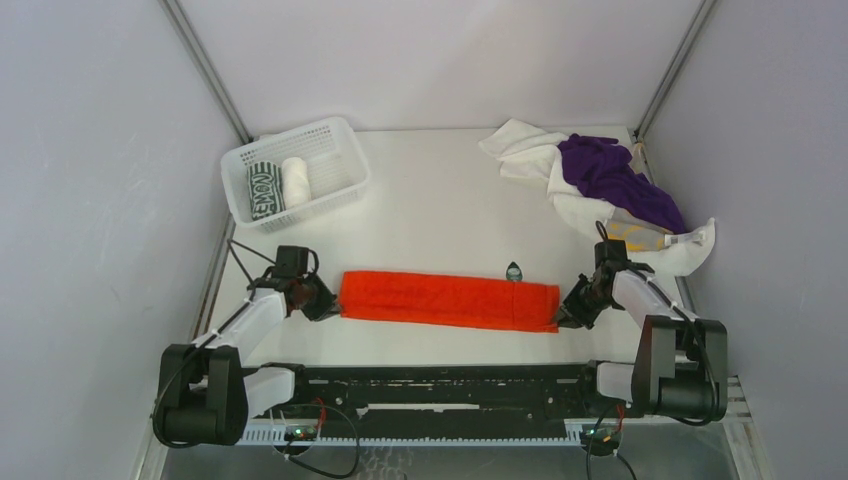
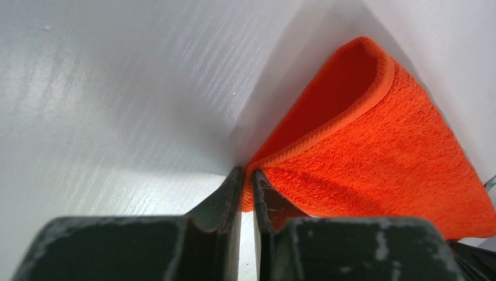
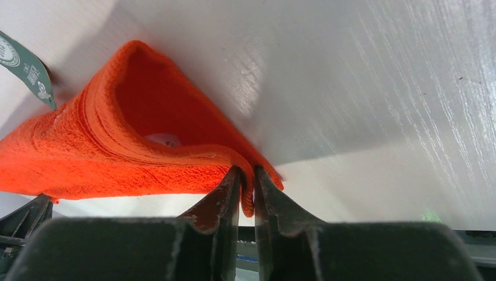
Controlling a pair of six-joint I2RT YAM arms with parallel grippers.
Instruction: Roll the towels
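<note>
The orange-red towel (image 1: 430, 300) lies folded into a long strip across the front of the table, its right end a little nearer the front edge. At its left end, my left gripper (image 1: 338, 312) pinches the front corner. The left wrist view shows towel layers (image 2: 374, 152) narrowing into that gripper's nearly closed fingers. My right gripper (image 1: 560, 322) holds the front right corner; in the right wrist view the towel's folded edge (image 3: 140, 132) gapes open behind the pinched part. A green tag (image 3: 28, 67) sticks out from the towel's back edge.
A white basket (image 1: 345, 150) at the back left contains a striped rolled towel (image 1: 265, 190) and a white roll (image 1: 295, 182). Loose white cloth (image 1: 580, 210) and a purple towel (image 1: 620, 180) are heaped at the back right. Bare table lies between them.
</note>
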